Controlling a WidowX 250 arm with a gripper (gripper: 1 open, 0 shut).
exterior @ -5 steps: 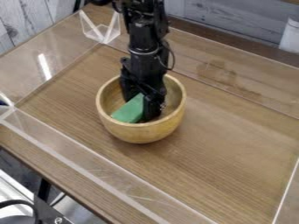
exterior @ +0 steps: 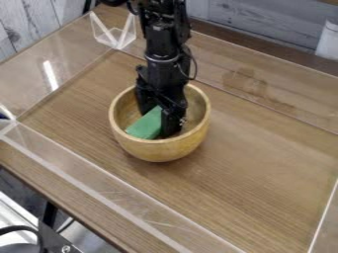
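Observation:
A round wooden bowl [exterior: 160, 148] stands on the wooden table, holding a green object [exterior: 144, 126]. The black gripper [exterior: 164, 114] reaches down from the top into the bowl, over the right side of the green object. It is open, though its fingertips are partly hidden inside the bowl and against dark parts.
The wooden table [exterior: 251, 178] is clear on the right and lower part. A clear plastic piece [exterior: 117, 35] is at the upper left, a white item [exterior: 327, 38] at the top right. The table's left edge has dark gaps beyond it.
The gripper and arm have shifted very slightly within the bowl; the bowl and green object stay about where they were.

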